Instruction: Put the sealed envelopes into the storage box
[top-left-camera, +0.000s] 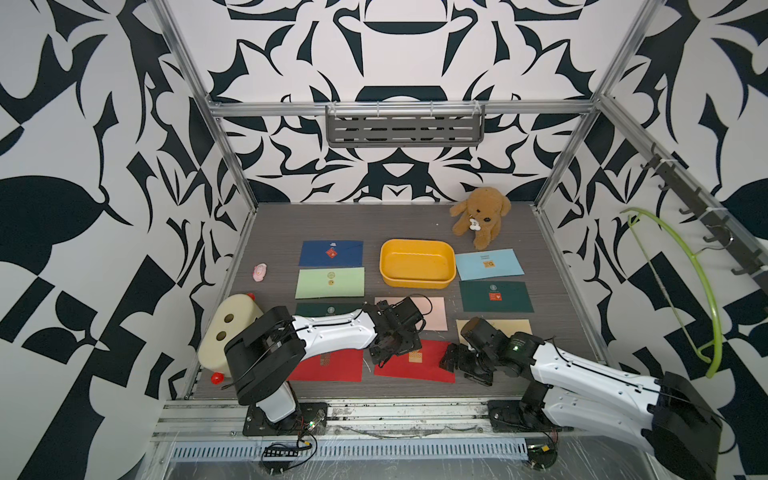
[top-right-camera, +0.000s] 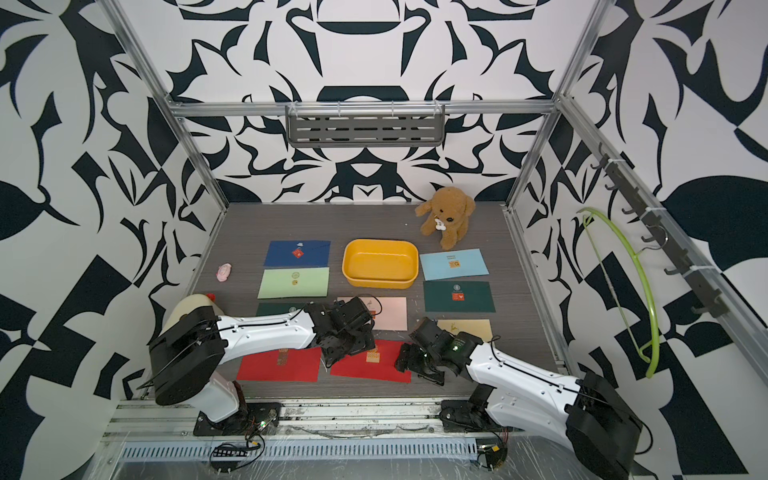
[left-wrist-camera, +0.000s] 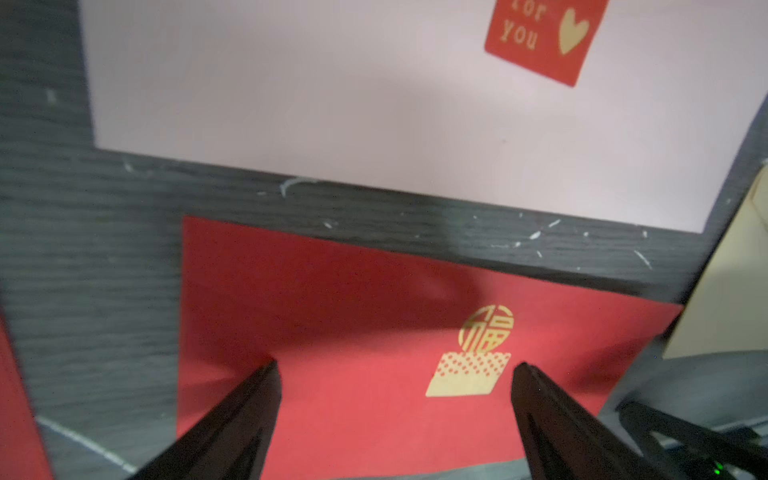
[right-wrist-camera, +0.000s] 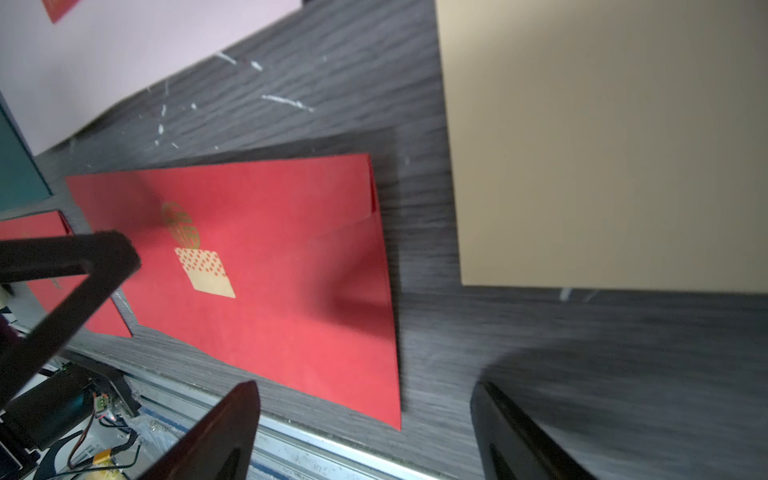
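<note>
In the top left view a red envelope (top-left-camera: 436, 370) with a gold seal lies flat near the table's front edge. Over its left part hovers my left gripper, open, with no envelope pinched between its fingers. By the envelope's right end is my right gripper; its fingers are apart, one on either side of that edge, and it grips nothing. Contact with the paper cannot be told. The storage box is a yellow tray (top-left-camera: 417, 264), empty, at the back centre.
Around lie more envelopes: red (top-left-camera: 340, 368), pink (top-left-camera: 436, 314), cream (right-wrist-camera: 608, 144), light green (top-left-camera: 331, 282), navy (top-left-camera: 312, 253), light blue (top-left-camera: 512, 262) and dark green (top-left-camera: 516, 297). A plush dog (top-left-camera: 484, 212) sits at the back right. Bare table lies behind the box.
</note>
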